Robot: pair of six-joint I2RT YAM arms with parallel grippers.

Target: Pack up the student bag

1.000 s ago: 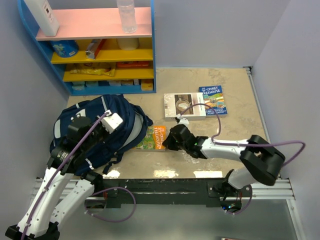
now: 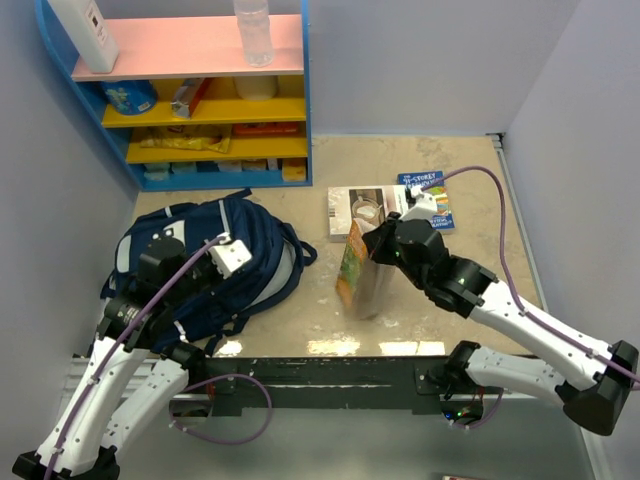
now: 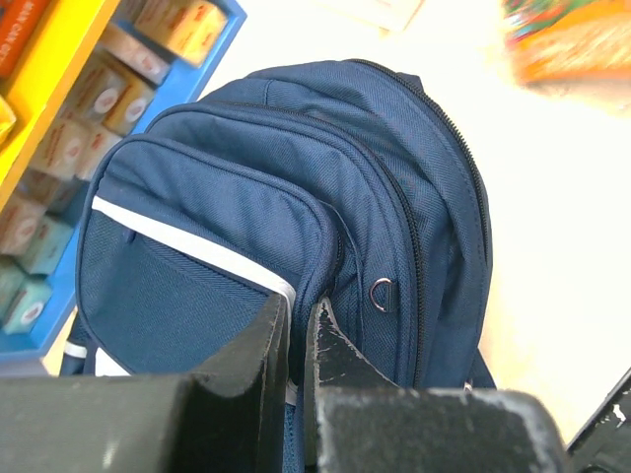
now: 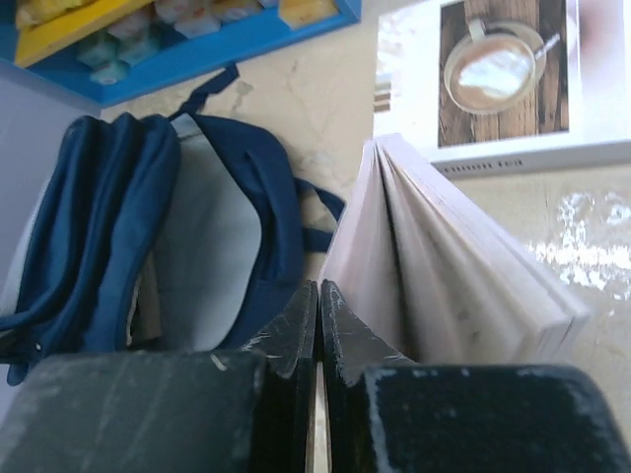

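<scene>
My right gripper (image 2: pixel 374 243) is shut on an orange and green book (image 2: pixel 350 266), which hangs tilted over the table right of the bag. In the right wrist view, fanned white pages of this book (image 4: pixel 434 266) spread past the fingertips. On the left lies the dark blue backpack (image 2: pixel 222 222), its grey inner side (image 4: pixel 207 246) facing right. My left gripper is shut on a fold of the backpack (image 3: pixel 227 177) fabric, beside its white stripe. Behind the right gripper rest a white book with a cup on its cover (image 2: pixel 345 210) and a blue book (image 2: pixel 441 208).
A blue shelf unit with yellow boards (image 2: pixel 285 108) stands at the back left, holding packets, a bottle (image 2: pixel 254 30) and other goods. Bare table (image 2: pixel 470 270) lies to the right. Its front edge (image 2: pixel 330 372) runs close below the bag and held book.
The right gripper has drawn back to the right and raised the orange book, which has swung from lying flat by the bag to hanging steeply. The left arm has barely moved; the bag's right side shifted slightly.
</scene>
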